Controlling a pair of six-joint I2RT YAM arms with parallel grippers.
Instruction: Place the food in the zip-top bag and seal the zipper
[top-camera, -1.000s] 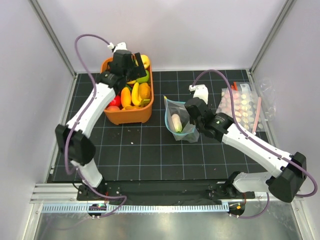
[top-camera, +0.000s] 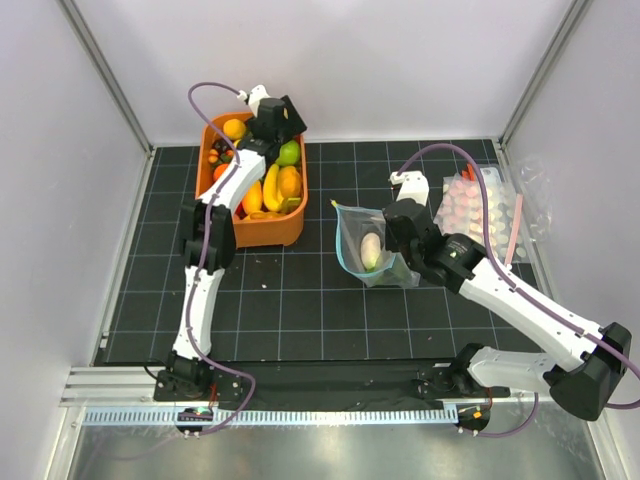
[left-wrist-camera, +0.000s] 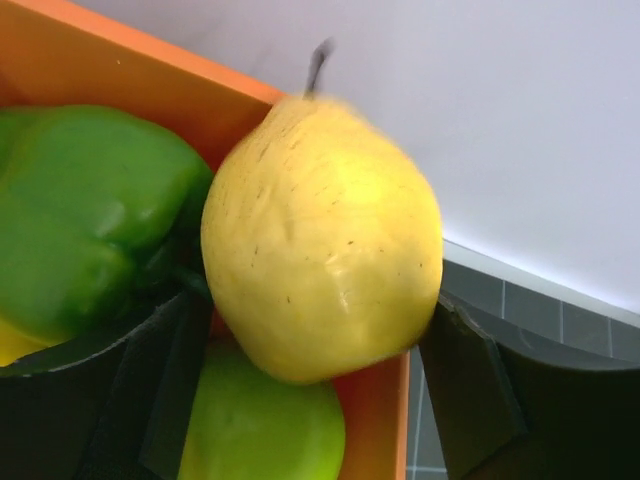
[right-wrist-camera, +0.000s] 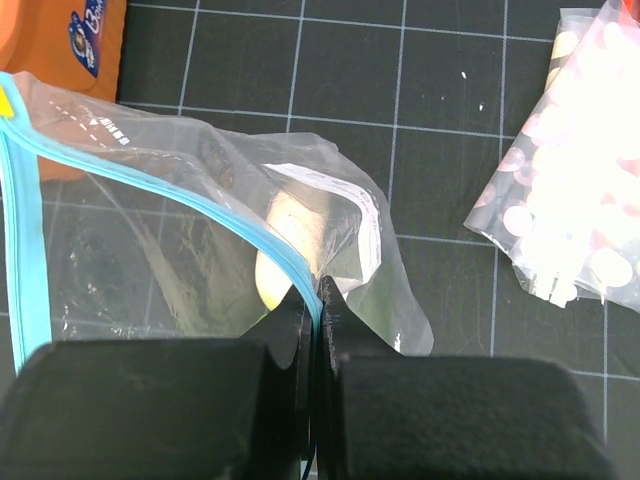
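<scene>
In the left wrist view a yellow pear (left-wrist-camera: 325, 230) lies between the parted fingers of my left gripper. The right finger (left-wrist-camera: 465, 385) is close against it, while a small gap shows on the left, so the fingers are open around it. The pear sits above a green fruit (left-wrist-camera: 265, 420) by the corner of the orange bin (top-camera: 265, 236). My right gripper is shut on the blue zip edge of the clear bag (right-wrist-camera: 130, 260). Inside the bag lies a pale, elongated vegetable (top-camera: 371, 250); the bag's mouth gapes to the left.
Around the pear, the bin holds a green pepper (left-wrist-camera: 95, 215), bananas (top-camera: 271, 187), an orange (top-camera: 234, 129) and other food. A dotted pouch (top-camera: 470, 208) lies at the back right. Dark tiled table (top-camera: 290, 310) is bare in front.
The left arm has swung right and back, bringing its gripper over the bin's back right corner. The right gripper has shifted slightly right and toward the front with the bag, whose mouth is stretched wider.
</scene>
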